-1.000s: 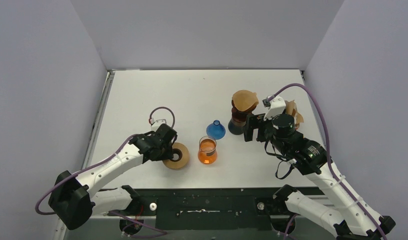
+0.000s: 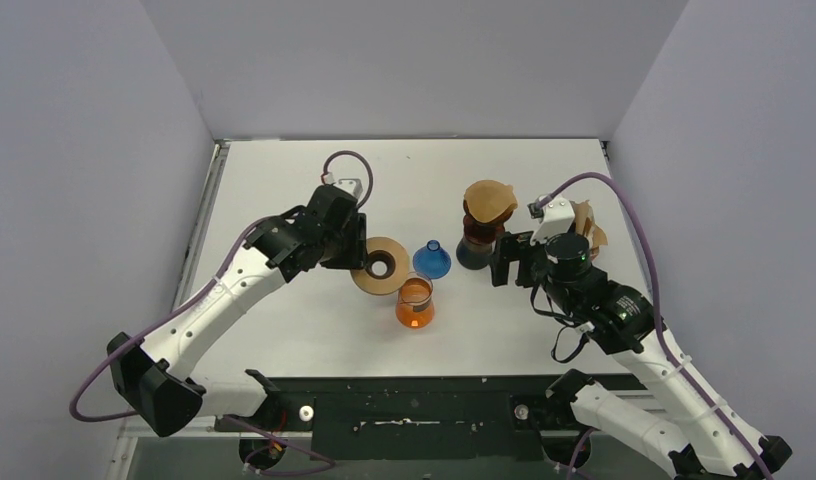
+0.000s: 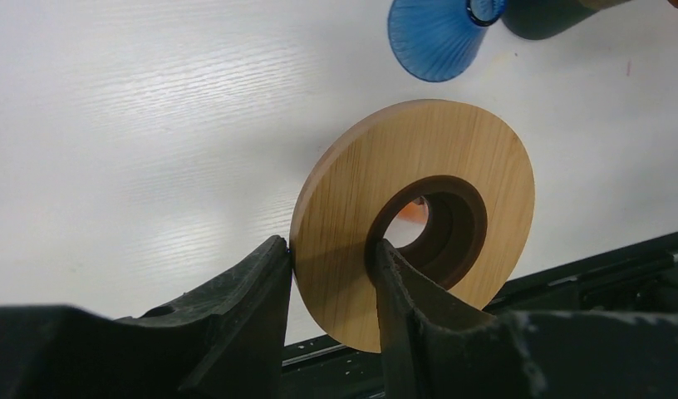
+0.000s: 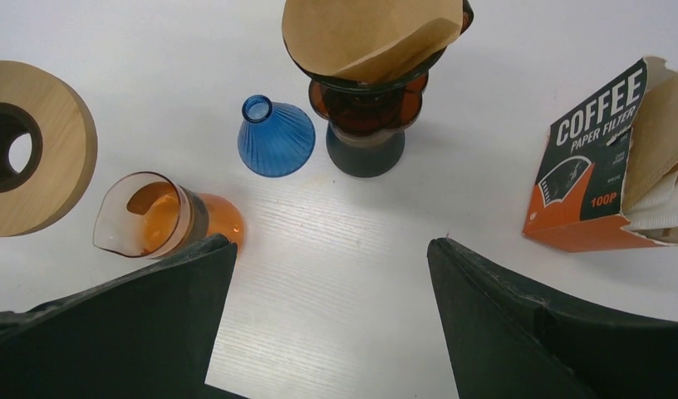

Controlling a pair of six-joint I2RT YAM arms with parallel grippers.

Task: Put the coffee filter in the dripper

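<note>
A brown paper coffee filter (image 2: 488, 198) sits in the top of the dark dripper stand (image 4: 361, 145). My left gripper is shut on a wooden ring (image 3: 435, 133) with a dark centre hole, gripped at its side and held raised left of the orange glass beaker (image 2: 414, 310). My right gripper hangs open over the table at the right, nothing between its fingers, in front of the dripper.
A blue ribbed cone (image 4: 275, 141) stands between beaker and stand. The coffee filter box (image 4: 577, 183) lies at the right. The table (image 2: 274, 170) is clear at the back left and front right.
My left gripper has lifted the wooden ring and carried it toward the back and right, close to the beaker. The right arm has barely moved.
</note>
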